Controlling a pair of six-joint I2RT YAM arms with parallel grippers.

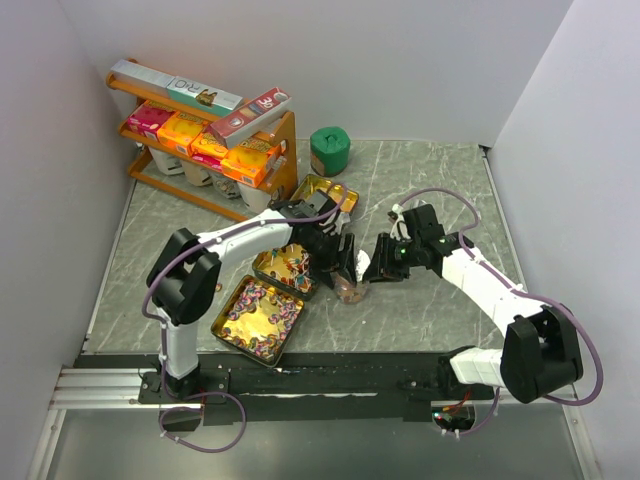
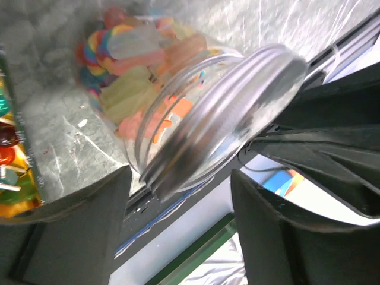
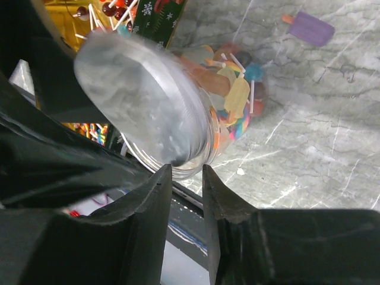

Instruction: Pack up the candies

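Observation:
A clear jar of mixed candies (image 1: 350, 292) stands on the marble table between the two arms. Its colourful contents show through the wall in the left wrist view. A clear lid sits tilted over the mouth, blurred in the right wrist view. My left gripper is open, its fingertips straddling the lid's near edge. Across the lid, my right gripper stands narrowly open, with the lid's rim just beyond its fingertips. Whether either one touches the lid is unclear.
Gold trays of candies (image 1: 216, 328) lie left of the jar. A purple popsicle-shaped candy (image 3: 313, 29) rests loose on the table. Behind the left arm is a wooden shelf (image 1: 290, 150) with boxes; a green canister (image 1: 330, 152) stands nearby. The table's right side is clear.

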